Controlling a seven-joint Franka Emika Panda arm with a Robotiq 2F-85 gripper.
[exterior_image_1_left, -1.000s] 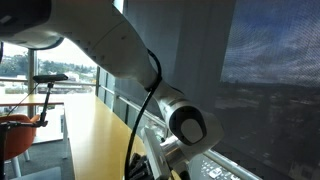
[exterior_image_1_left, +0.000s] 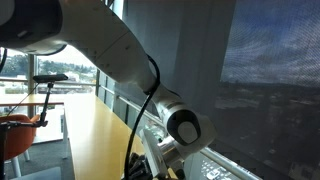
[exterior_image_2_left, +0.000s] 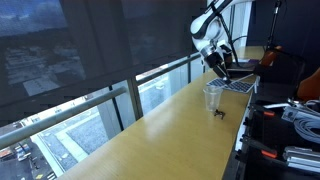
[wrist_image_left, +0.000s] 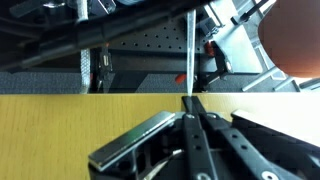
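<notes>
The wrist view has my gripper shut at the lower middle, over the yellow-brown table (wrist_image_left: 60, 125) close to its edge. A thin pale bar (wrist_image_left: 190, 55) runs upward in the picture from just beyond the fingertips. I cannot tell whether it is between the fingers or behind them. In exterior view 2, the arm (exterior_image_2_left: 213, 38) bends down over the far end of the table. Its fingertips are too small to make out there. A clear cup (exterior_image_2_left: 212, 96) stands on the table, with a small dark object (exterior_image_2_left: 220, 113) in front of it.
A dark grid-like rack (exterior_image_2_left: 235, 86) lies beyond the cup. Equipment (exterior_image_2_left: 300, 155) stands off the table's right side. Most of the near tabletop (exterior_image_2_left: 140, 145) is bare, and a blind-covered window (exterior_image_2_left: 100, 40) runs along one side. An orange chair (wrist_image_left: 290, 35) shows beyond the edge.
The arm's lower end has shifted very slightly in exterior view 1. Otherwise the scene looks the same.
</notes>
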